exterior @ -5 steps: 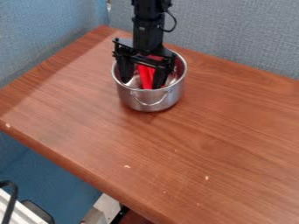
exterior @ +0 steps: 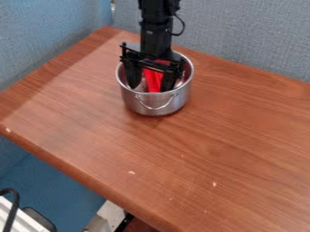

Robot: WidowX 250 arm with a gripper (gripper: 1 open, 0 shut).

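Note:
A metal pot point(exterior: 152, 101) with a wire handle stands upright on the wooden table, toward the back. Something red point(exterior: 152, 80) is inside it. My black gripper point(exterior: 150, 74) is lowered into the mouth of the pot from above, open, around or over the red thing. Its body hides much of the pot's inside, so whether the fingers touch the red thing is unclear.
The wooden table point(exterior: 206, 172) is bare around the pot, with wide free room to the front and right. A grey padded wall is behind, a blue one at the left. Cables and hardware sit off the table at the lower left.
My gripper has shifted slightly within the pot's mouth. The pot stands in about the same place.

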